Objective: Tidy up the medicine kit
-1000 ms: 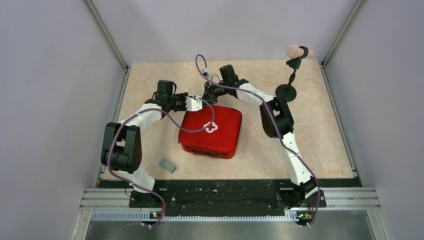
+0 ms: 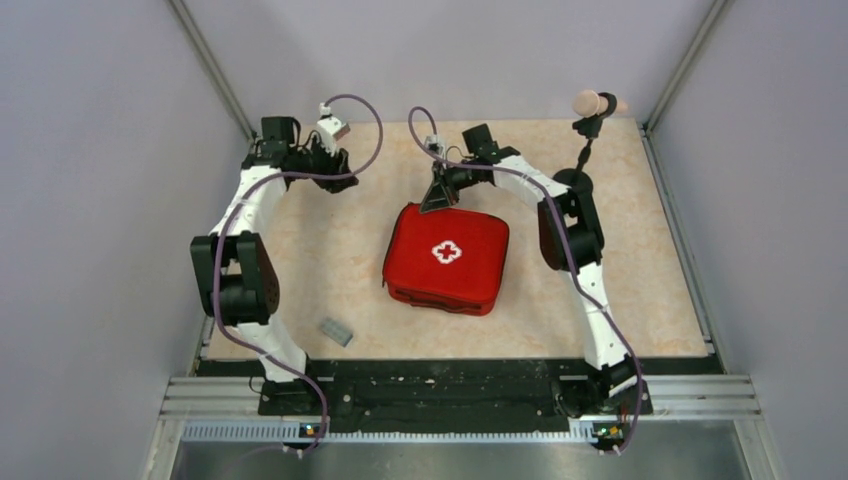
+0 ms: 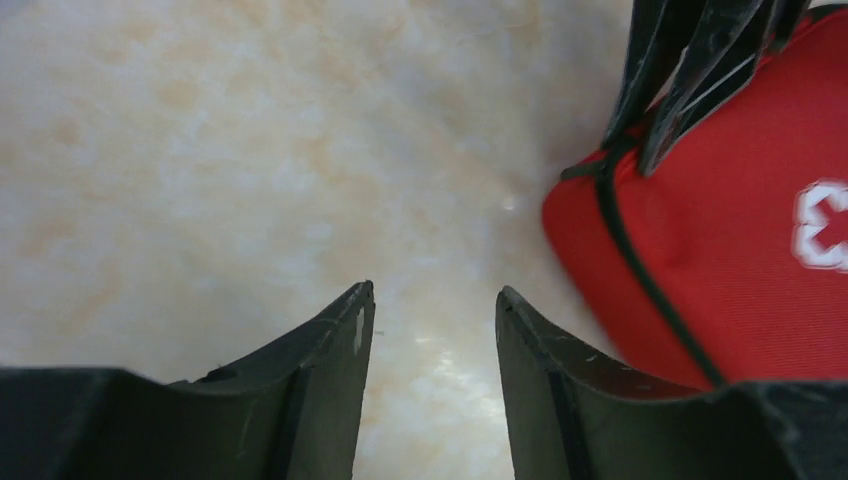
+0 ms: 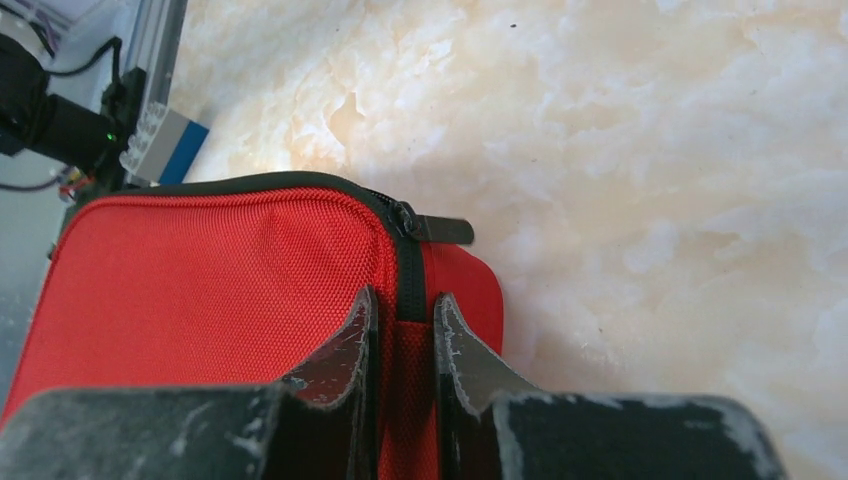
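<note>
The closed red medicine kit (image 2: 480,262), marked with a white cross, lies on the table at its middle. At its far left corner, my right gripper (image 2: 432,206) has one finger on each side of the zipped edge. In the right wrist view, red cloth fills the space between the fingers of my right gripper. A black zipper pull (image 4: 447,230) sticks out just beyond them. My left gripper is open over bare table, left of the kit and apart from it, with nothing between its fingers.
A small grey block (image 2: 337,331) lies near the front left edge. At the back right stands a black stand (image 2: 573,181) with a pale round top. Bare table stretches on both sides of the kit.
The kit has slid to the right together with my right gripper. My left gripper has drawn back from the kit's corner, leftward and toward the far side.
</note>
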